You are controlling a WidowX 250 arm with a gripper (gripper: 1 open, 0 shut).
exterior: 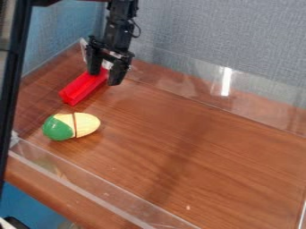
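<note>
My black gripper (104, 70) is at the back left of the wooden tray, open, its fingers over the upper end of a red bar-shaped object (80, 88). That red object lies angled on the floor near the left side. Nearer the front lies a toy vegetable (72, 126), pale yellow with a green end and a dark band across it. Whether the fingers touch the red object I cannot tell.
Clear low walls edge the wooden tray floor (203, 152). The middle and right of the floor are free. Part of my dark arm stands at the left edge of the view.
</note>
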